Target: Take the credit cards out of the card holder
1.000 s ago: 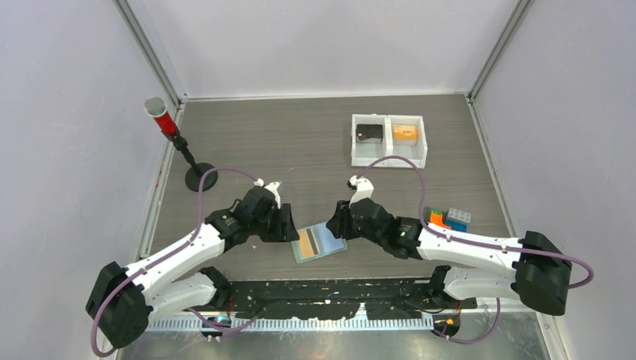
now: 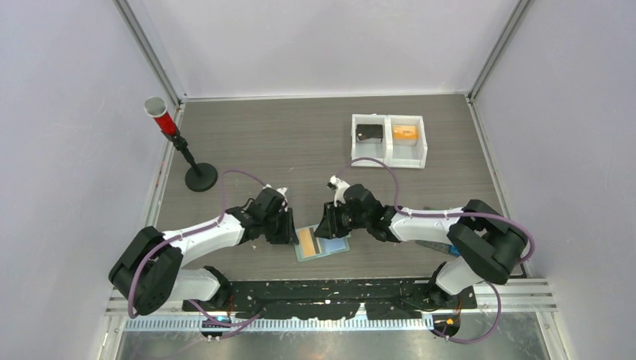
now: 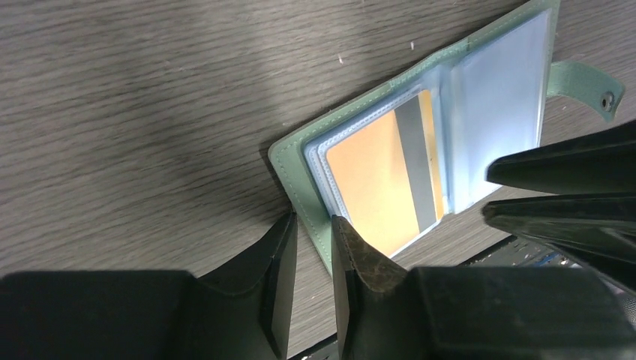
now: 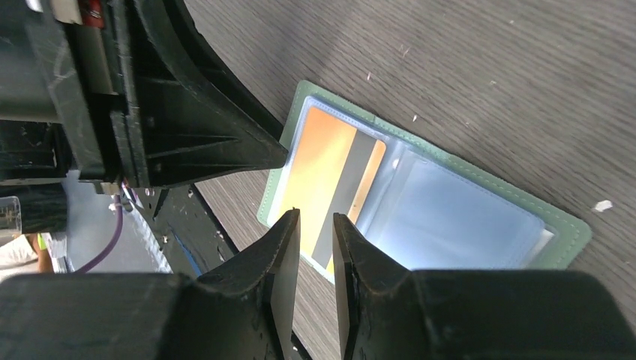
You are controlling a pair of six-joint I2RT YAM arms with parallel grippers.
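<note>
The green card holder (image 2: pixel 324 256) lies opened flat on the table, with clear sleeves inside. An orange card with a grey stripe sits in one sleeve; in the right wrist view the bluish sleeve (image 4: pixel 454 214) beside it looks pale. My left gripper stands part open at the holder's outer edge, whose green border shows between its fingertips; I cannot tell whether they touch it. Over the orange card, my right gripper is part open too, with no object held between its fingers. Both grippers are close together above the holder.
A white two-part tray (image 2: pixel 388 142) with a black item and an orange item stands at the back right. A black stand with a red microphone (image 2: pixel 163 124) is at left. Blocks at right are mostly hidden by my right arm. The table's middle is clear.
My right gripper has moved left and over the holder. The left gripper has shifted slightly toward the holder's left edge. The right arm now covers most of the blocks.
</note>
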